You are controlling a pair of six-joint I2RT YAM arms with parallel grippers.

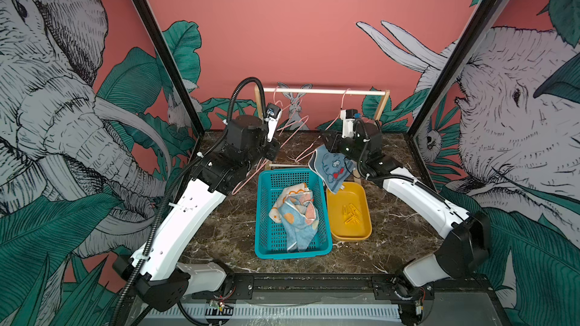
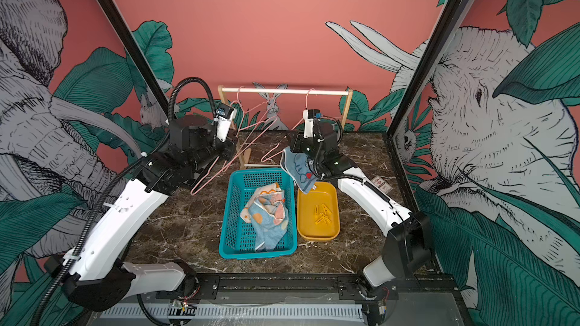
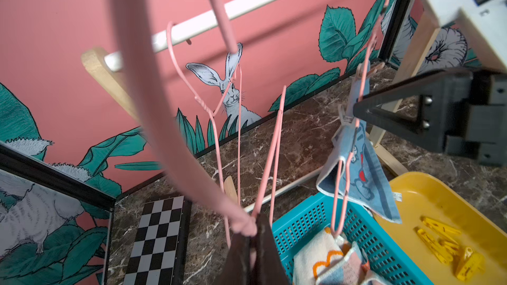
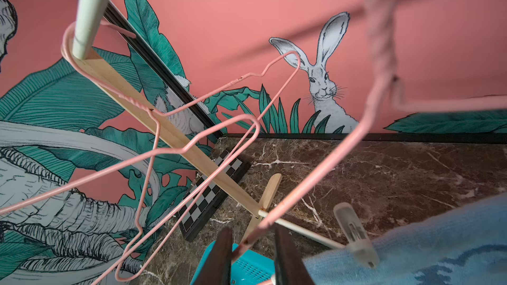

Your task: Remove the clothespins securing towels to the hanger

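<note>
A blue towel with a red pattern (image 1: pixel 333 169) hangs from a pink hanger (image 4: pixel 343 150) on the right. A translucent clothespin grips its edge, and pale clothespins (image 3: pixel 344 118) also show in the left wrist view. My right gripper is at this hanger beside the towel, its fingers slightly apart with the wire passing in between. My left gripper is shut on a bare pink hanger (image 3: pixel 268 163), just below the curve of its hook. Whether that hook touches the rod cannot be told. Yellow clothespins (image 3: pixel 442 237) lie in the yellow tray (image 1: pixel 366 220).
The wooden rack's rod (image 1: pixel 320 90) spans the back, with another bare hanger (image 3: pixel 203 100) on its left end. A teal basket (image 1: pixel 262 247) holds crumpled towels (image 1: pixel 297 220). A checkered board (image 3: pixel 155 237) lies at the left; dark tabletop is free in front.
</note>
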